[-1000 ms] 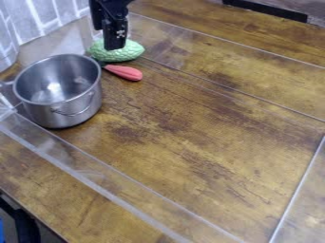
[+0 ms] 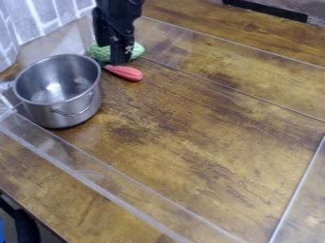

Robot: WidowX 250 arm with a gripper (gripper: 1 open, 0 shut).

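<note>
The dark gripper [image 2: 114, 49] reaches down from the top, at the green lumpy vegetable [image 2: 135, 51], partly covering it. Whether its fingers are open or shut on it I cannot tell. A short red piece [image 2: 122, 72] lies just in front of the green one. The steel pot [image 2: 80, 104] stands at the left, with an empty interior as far as shows.
The wooden table [image 2: 210, 142] is clear across the middle and right. Transparent strips run along the left front and the right side. A crumpled pale backdrop stands at the upper left, and a dark edge runs along the top right.
The gripper has come down lower over the green vegetable, covering more of it. The pot and red piece look unmoved.
</note>
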